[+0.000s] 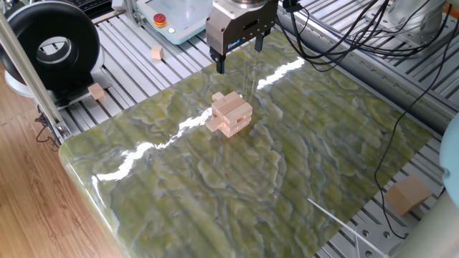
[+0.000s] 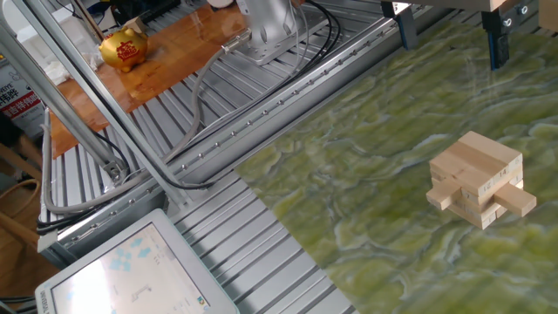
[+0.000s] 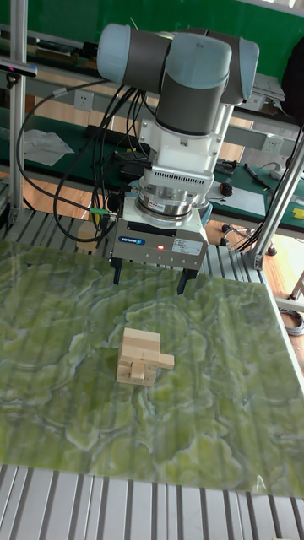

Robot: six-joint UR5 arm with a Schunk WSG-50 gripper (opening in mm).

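A small stack of pale wooden blocks (image 1: pixel 233 113) stands on the green marbled mat (image 1: pixel 179 193), near its middle. In exterior view 2 two blocks jut out from the sides of the stack (image 2: pixel 477 177), one to the left and one to the right. My gripper (image 3: pixel 149 284) hangs above the mat, behind the stack as exterior view 3 shows it. Its two dark fingers (image 3: pixel 116 271) are spread wide and nothing lies between them. The fingertips stay clear of the stack (image 3: pixel 142 355), and in exterior view 2 the gripper is cut off by the top edge.
Two small wooden blocks lie off the mat, one (image 1: pixel 157 52) by the teach pendant (image 1: pixel 172 21) and one (image 1: pixel 96 91) near the black ring. A larger wooden block (image 1: pixel 407 195) sits at the right. Cables (image 1: pixel 337 43) run behind the arm. Around the stack the mat is bare.
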